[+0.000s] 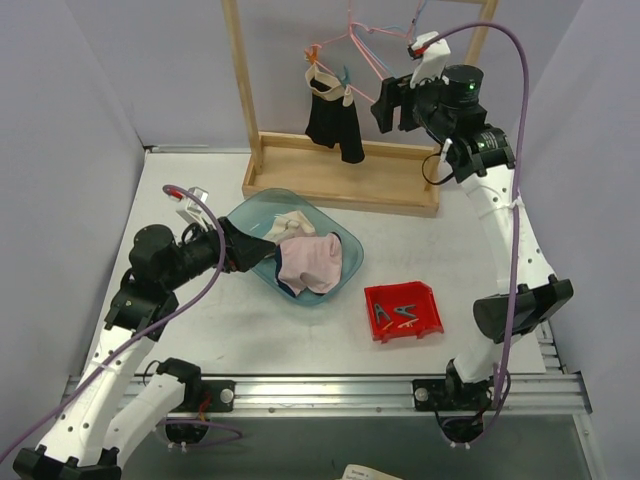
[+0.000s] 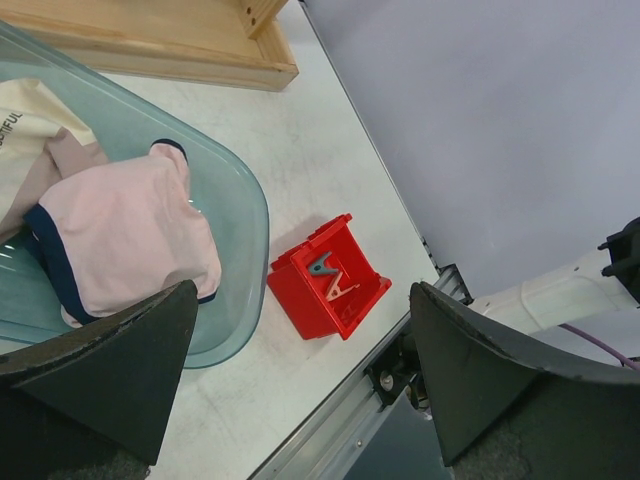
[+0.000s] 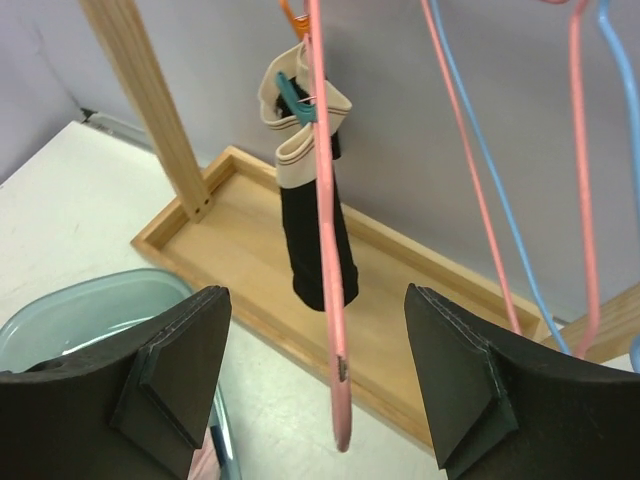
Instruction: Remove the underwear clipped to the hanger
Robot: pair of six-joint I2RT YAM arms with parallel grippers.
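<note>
Black underwear (image 1: 336, 125) with a cream waistband hangs from a pink hanger (image 1: 368, 52), held by an orange clip (image 1: 312, 56) and a teal clip (image 1: 346, 78). My right gripper (image 1: 384, 108) is up beside the hanger, to the right of the underwear. In the right wrist view, a pink hanger bar (image 3: 328, 220) runs down between the parted fingers of that gripper, apparently touching neither; the underwear (image 3: 312, 235) hangs beyond it. My left gripper (image 1: 258, 250) stands open at the blue basket's left edge, with nothing between its fingers.
The blue basket (image 1: 350, 262) holds a pink garment (image 1: 312, 262) and a cream one (image 1: 290, 225). A red box (image 1: 425, 322) with several loose clips lies at front right. Behind stands the wooden rack (image 1: 400, 190). White table surface between the red box and the wooden rack is free.
</note>
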